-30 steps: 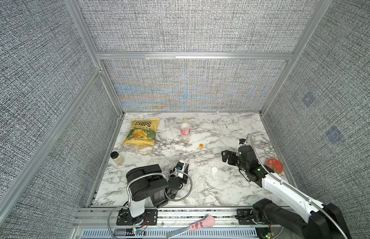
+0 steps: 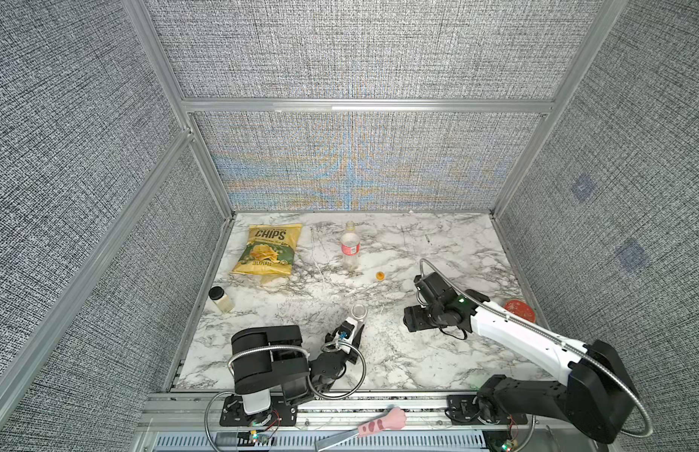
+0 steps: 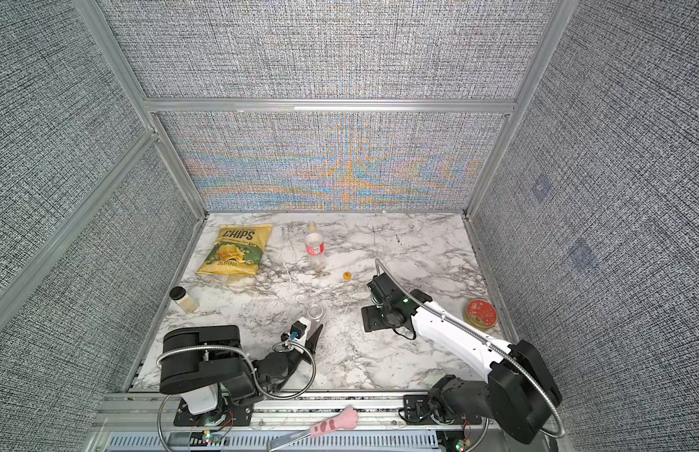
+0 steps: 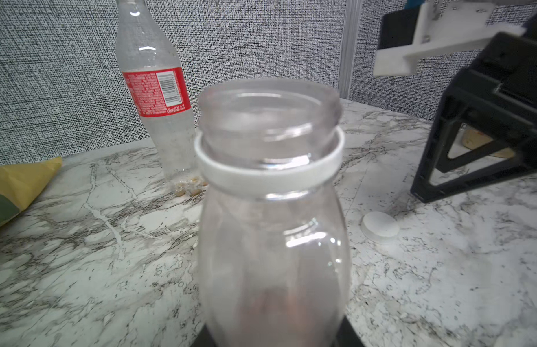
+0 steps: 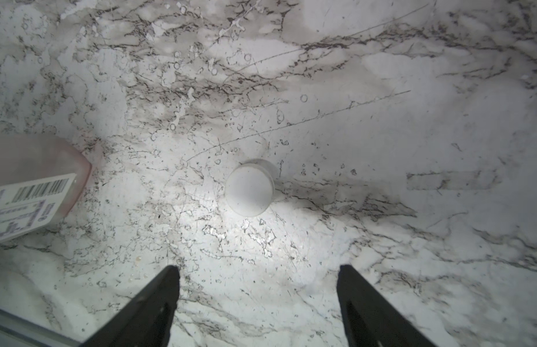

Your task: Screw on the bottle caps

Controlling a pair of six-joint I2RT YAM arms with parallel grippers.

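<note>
My left gripper (image 2: 354, 324) is shut on a clear open-mouthed jar (image 4: 273, 243) with a white ring below its threaded neck, near the front centre. My right gripper stands open, pointing down over a white cap (image 5: 248, 189) on the table; nothing is between its fingers. In the left wrist view the same cap (image 4: 379, 224) lies right of the jar. A clear bottle with red label (image 2: 350, 247) stands at the back centre, and a small orange cap (image 2: 380, 275) lies in front of it, to the right.
A chips bag (image 2: 265, 248) lies back left, with a dark-lidded small jar (image 2: 220, 300) in front of it. A red-lidded container (image 3: 480, 313) is at the right edge. A pink-handled tool (image 3: 333, 423) lies on the front rail. The back right is clear.
My right gripper has moved left, over the white cap, which it now hides in the top left view. My left gripper has moved slightly toward the right and front with the jar.
</note>
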